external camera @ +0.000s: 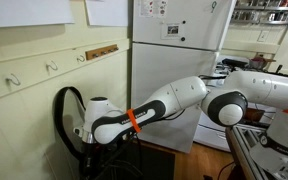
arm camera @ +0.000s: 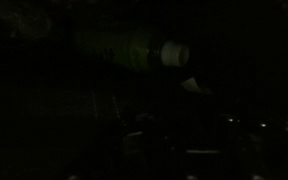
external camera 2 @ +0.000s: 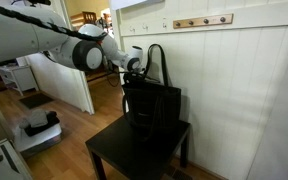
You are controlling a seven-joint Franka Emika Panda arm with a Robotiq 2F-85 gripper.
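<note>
A black tote bag [external camera 2: 152, 108] stands on a black table [external camera 2: 114, 143], its strap [external camera 2: 164, 62] rising against the wall. My arm reaches into the bag's top from the left in exterior view 2. Its wrist [external camera: 100, 108] shows at the bag in exterior view 1, while the fingers are hidden by the bag there. Very dark, the wrist view shows a greenish bottle [arm camera: 124, 46] with a pale cap [arm camera: 174, 54] lying sideways near the top. Faint shiny spots lie lower down. How the fingers stand, and whether anything is between them, cannot be made out.
A white panelled wall [external camera 2: 234, 80] stands close behind the bag, with a wooden hook rail [external camera 2: 203, 20] above. A white fridge [external camera: 164, 80] is at the back in exterior view 1. Wooden floor [external camera 2: 69, 150] lies open beside the table.
</note>
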